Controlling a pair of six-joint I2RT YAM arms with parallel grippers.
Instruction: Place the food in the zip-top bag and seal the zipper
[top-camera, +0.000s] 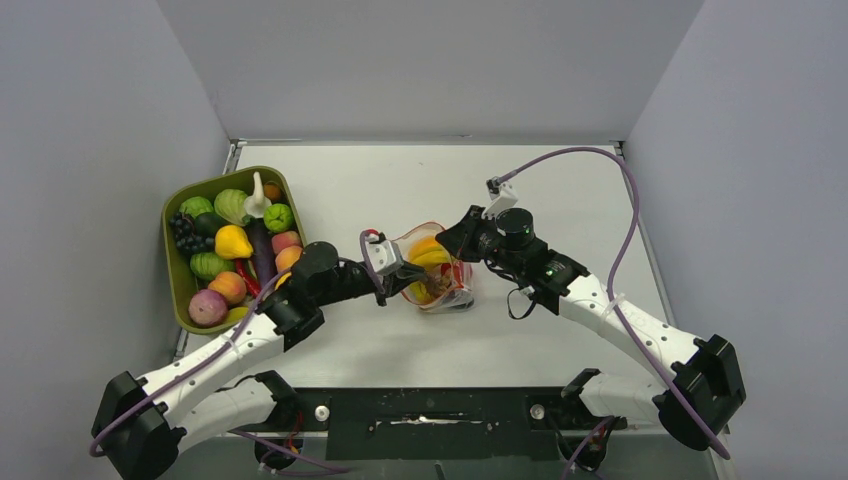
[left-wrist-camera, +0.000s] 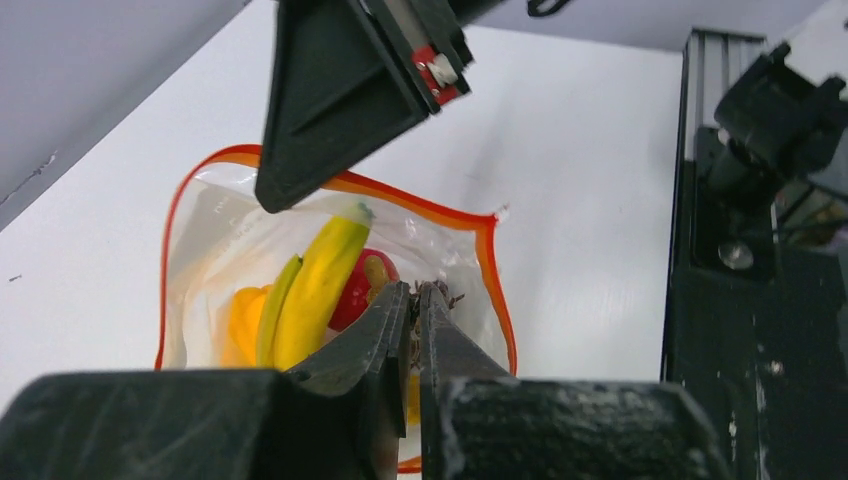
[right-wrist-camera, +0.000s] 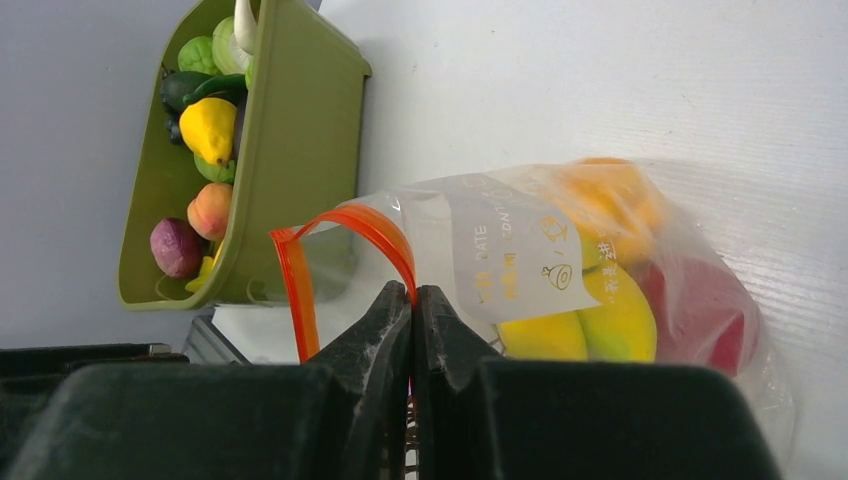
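The clear zip bag (top-camera: 462, 290), with its orange-edged mouth open, holds a banana (left-wrist-camera: 318, 295), a red food (left-wrist-camera: 365, 290), an orange-yellow food and a brown twiggy piece (left-wrist-camera: 440, 291). My right gripper is shut on the bag's orange rim (right-wrist-camera: 368, 222). Inside the mouth, the left gripper's (left-wrist-camera: 415, 290) fingers are closed to a narrow slit beside the brown piece. Whether that piece is pinched cannot be told. The near part of the rim is mostly hidden beneath the left fingers.
At the left stands a green bin (top-camera: 180, 290) of assorted fruit and vegetables. Bare white table (top-camera: 350, 185) lies behind the bag and to its right. Both grippers are close together over the bag mouth.
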